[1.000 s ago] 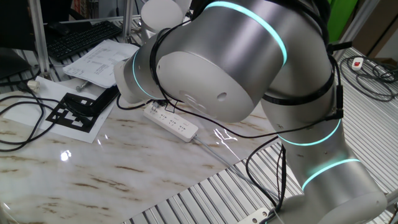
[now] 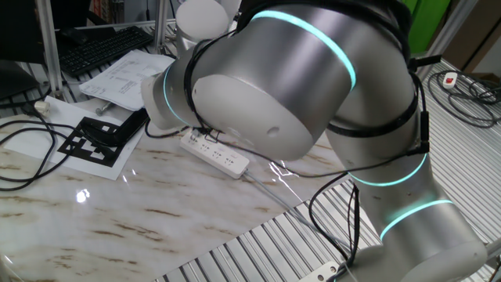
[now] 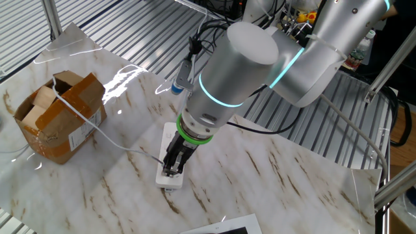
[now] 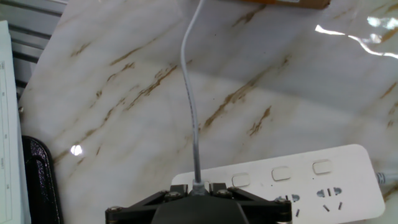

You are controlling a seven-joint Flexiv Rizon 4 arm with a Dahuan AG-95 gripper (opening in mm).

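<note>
A white power strip (image 4: 336,180) with sockets and switches lies on the marbled table. In exterior view 2 my gripper (image 3: 172,170) points down at one end of it. The wrist view shows my gripper shut on a plug, its fingers (image 4: 179,190) close on both sides of the plug's neck. A thin grey cable (image 4: 191,102) runs from the plug across the table towards a cardboard box. The plug's body and prongs are hidden by the gripper, so I cannot tell how deep it sits in a socket. Exterior view 1 hides the gripper behind the arm.
The open cardboard box (image 3: 62,120) stands at the left in exterior view 2. Printed paper with a black marker (image 2: 90,149) and a stack of sheets (image 2: 125,78) lie beyond the strip in exterior view 1. Bare table (image 2: 102,227) spreads in front.
Only a small shift of the arm shows: slightly left and down from a second ago. The power strip stays in the same place.
</note>
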